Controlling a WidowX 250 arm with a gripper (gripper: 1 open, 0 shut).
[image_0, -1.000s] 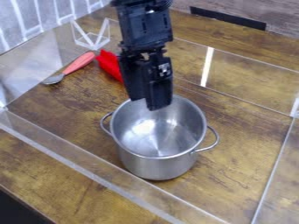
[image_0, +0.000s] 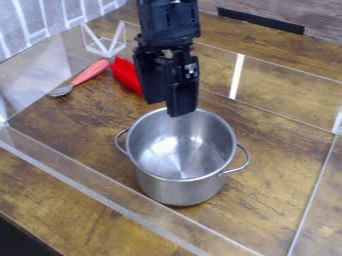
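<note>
The black gripper (image_0: 171, 90) hangs from the top centre, over the back rim of a steel pot (image_0: 181, 165) with two side handles; its fingertips are dark and hard to make out, and nothing shows held. The pot stands upright on the wooden table and its visible inside is empty. Behind and left of the gripper lies a red object (image_0: 126, 74), partly hidden by it. A spoon with a red handle (image_0: 90, 72) lies at the upper left.
Clear panels or strips border the wooden table (image_0: 281, 140) on the left, front and right. A small white wire-like object (image_0: 104, 40) stands at the back left. Bare wood surrounds the pot on the right.
The gripper has moved slightly up and back, uncovering more of the pot's back rim. The pot has not visibly moved.
</note>
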